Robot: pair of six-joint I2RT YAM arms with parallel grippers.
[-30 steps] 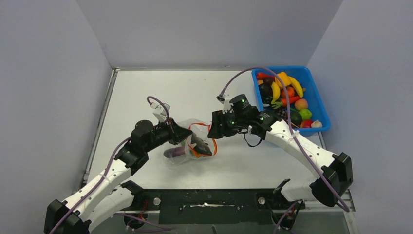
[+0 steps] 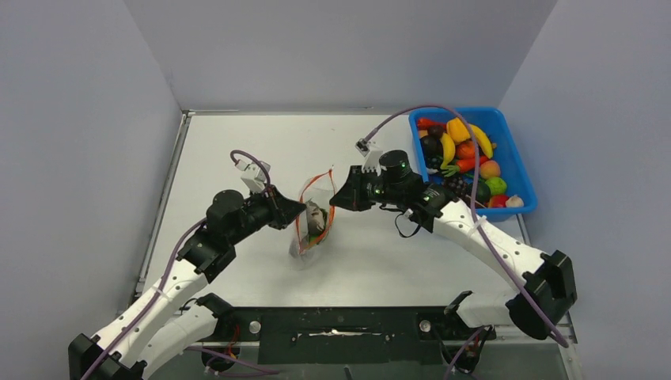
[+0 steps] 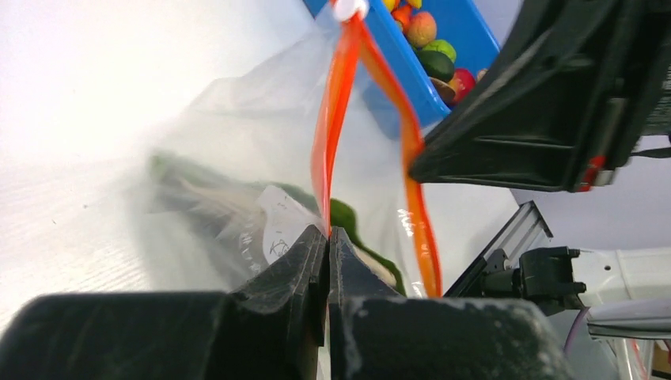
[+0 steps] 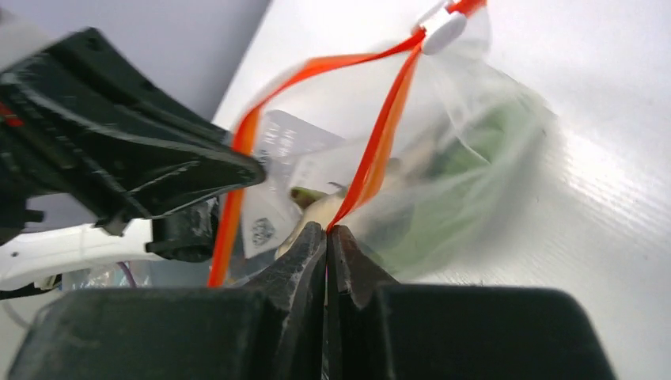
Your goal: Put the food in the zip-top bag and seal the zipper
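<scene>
The clear zip top bag [image 2: 302, 252] stands between my grippers, its orange-edged mouth parted. My left gripper [image 2: 304, 207] is shut on one side of the orange rim; the strip runs into its fingertips in the left wrist view. On the opposite side, my right gripper [image 2: 333, 203] is shut on the other stretch of orange rim [image 4: 378, 154]. A white zipper slider [image 4: 443, 32] sits at the far end of the mouth. Dark green and pale food [image 3: 344, 218] lies inside, blurred by the plastic, along with a white printed label [image 3: 282, 222].
A blue bin [image 2: 518, 178] full of toy fruit and vegetables stands at the right, behind the right arm. The white table [image 2: 237, 142] is bare behind and in front of the bag.
My right gripper has gone from open to shut on the rim, moving up and left in the top view. The bag has become narrower and more upright; my left gripper has shifted slightly left.
</scene>
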